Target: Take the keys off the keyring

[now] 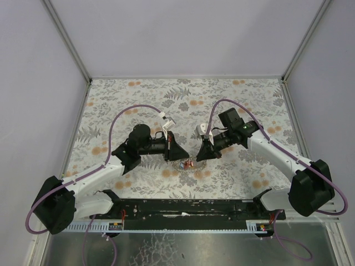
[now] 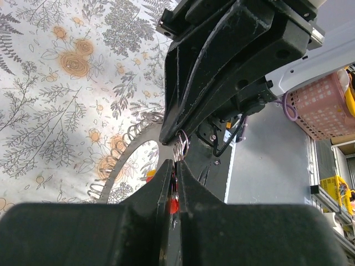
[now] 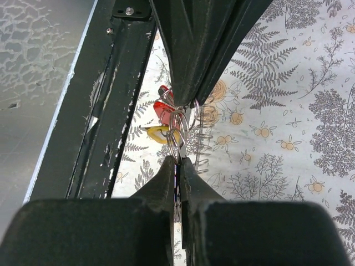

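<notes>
My left gripper (image 1: 184, 157) and my right gripper (image 1: 202, 159) stand close together at the middle of the table, both shut. Thin silver wire rings (image 2: 179, 145) run between them in the left wrist view and reach into the left fingertips. In the right wrist view, the silver rings (image 3: 177, 130) pass down into the shut tips of the right gripper. Beside them show a red piece (image 3: 163, 112) and a yellow one (image 3: 157, 133); which are keys or covers is hard to tell. A grey curved hoop (image 2: 125, 155) lies behind, with wire coils along its edge.
The patterned tabletop (image 1: 150, 94) is otherwise clear around and behind both arms. A dark strip (image 1: 188, 206) lies along the table's front edge. Beyond the table, a pink basket (image 2: 324, 105) shows in the left wrist view.
</notes>
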